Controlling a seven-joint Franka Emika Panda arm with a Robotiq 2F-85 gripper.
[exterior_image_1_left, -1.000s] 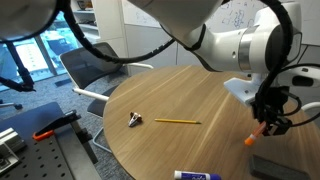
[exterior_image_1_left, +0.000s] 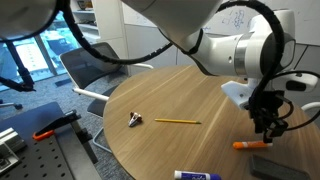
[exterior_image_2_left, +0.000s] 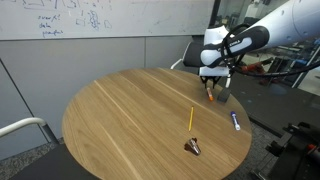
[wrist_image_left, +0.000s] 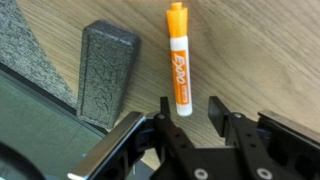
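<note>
An orange and white marker (exterior_image_1_left: 253, 145) lies flat on the wooden table, beside the dark eraser (exterior_image_1_left: 277, 168). Just above the marker's right end is my gripper (exterior_image_1_left: 268, 134). In the wrist view the marker (wrist_image_left: 180, 70) stretches away from the fingers, orange cap at the far end, its white near tip between the lines of the two fingers. Gaps show on both sides of that tip, so my gripper is open, holding nothing. The eraser (wrist_image_left: 106, 65) lies left of the marker. Exterior view 2 shows the marker (exterior_image_2_left: 210, 95) small beneath the arm.
A blue and white marker (exterior_image_1_left: 198, 175) lies near the front edge. A yellow pencil (exterior_image_1_left: 178, 121) and a small metal object (exterior_image_1_left: 135, 119) rest further left. Bare tabletop separates them. A chair (exterior_image_1_left: 88, 72) stands behind the table.
The orange marker was tilted up in my gripper about a second ago; now it lies flat and free of the fingers. The gripper has opened and sits slightly lower.
</note>
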